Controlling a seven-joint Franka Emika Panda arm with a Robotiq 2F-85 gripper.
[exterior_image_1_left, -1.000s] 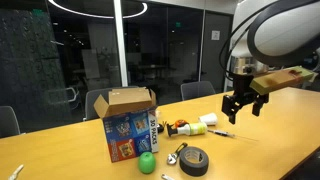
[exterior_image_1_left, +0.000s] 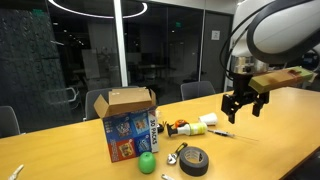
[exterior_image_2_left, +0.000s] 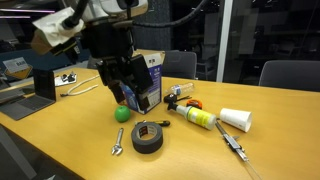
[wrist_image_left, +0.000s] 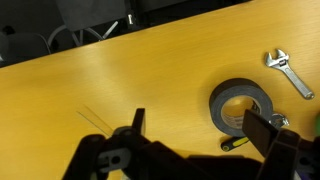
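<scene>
My gripper (exterior_image_1_left: 243, 108) hangs open above the right part of the table, nothing between its fingers. In the wrist view the two black fingers of the gripper stand wide apart over the bare tabletop. A roll of black tape (wrist_image_left: 240, 106) lies flat close to the right finger, partly overlapped at its lower edge by other items. Beyond it lies a small silver wrench (wrist_image_left: 289, 73). In exterior view 2 the tape roll (exterior_image_2_left: 148, 137) shows in front, below the gripper.
A cardboard-topped box (exterior_image_1_left: 130, 124) stands left of the tape, a green ball (exterior_image_1_left: 147, 162) before it. Behind the tape lie a yellow-labelled bottle (exterior_image_2_left: 200, 117), a white cup (exterior_image_2_left: 236, 119) and a thin long tool (exterior_image_2_left: 232, 144). The table's left side is largely clear.
</scene>
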